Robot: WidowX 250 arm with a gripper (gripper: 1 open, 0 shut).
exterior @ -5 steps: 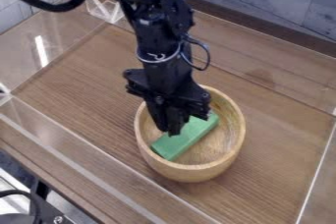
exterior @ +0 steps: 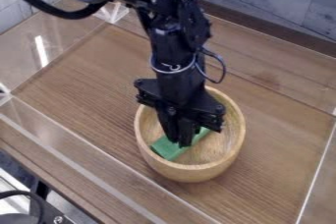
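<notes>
A round, light wooden bowl (exterior: 197, 167) rests on the wooden table, with a green block (exterior: 171, 147) lying inside it. My black gripper (exterior: 187, 130) points down into the bowl from above, its lower end over the block and hiding part of it. Whether the fingertips touch or grip the block is hard to make out, as is how far apart they stand.
The wooden table (exterior: 73, 90) is clear to the left and right of the bowl. A grey panelled wall (exterior: 262, 12) runs along the back. A dark cable shows at the lower left corner.
The gripper has moved slightly lower into the bowl, covering more of the green block. The bowl stays in place.
</notes>
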